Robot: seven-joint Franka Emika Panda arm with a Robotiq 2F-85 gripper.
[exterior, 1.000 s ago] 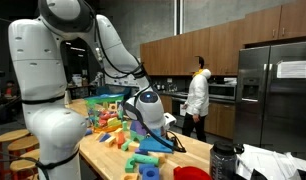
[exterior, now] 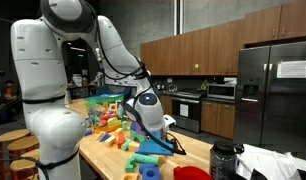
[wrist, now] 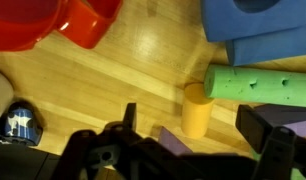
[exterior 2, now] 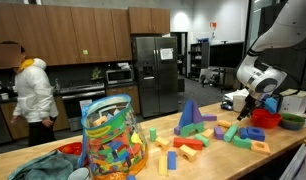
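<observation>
In the wrist view my gripper is open, its dark fingers (wrist: 123, 133) spread wide. Between them in the picture lies an orange block (wrist: 196, 110) on the wooden table, and nothing is held. A green cylinder (wrist: 261, 85) touches or nearly touches its upper end. Blue blocks (wrist: 268, 48) lie above that, and a dark purple piece (wrist: 174, 142) sits just below and left of the orange one. From the side, the white arm (exterior: 148, 112) reaches down over the blocks; its fingertips are hard to make out there.
A red bowl (exterior: 191, 173) and a black canister (exterior: 223, 160) stand near the table's front right. Many coloured blocks (exterior: 113, 135) cover the area left of the arm. A clear tub of blocks (exterior 2: 113, 140) stands at the table's other end. A person (exterior 2: 35, 100) is in the kitchen behind.
The person has walked leftward across exterior view 1 and no longer shows there. My arm and the blocks look unmoved.
</observation>
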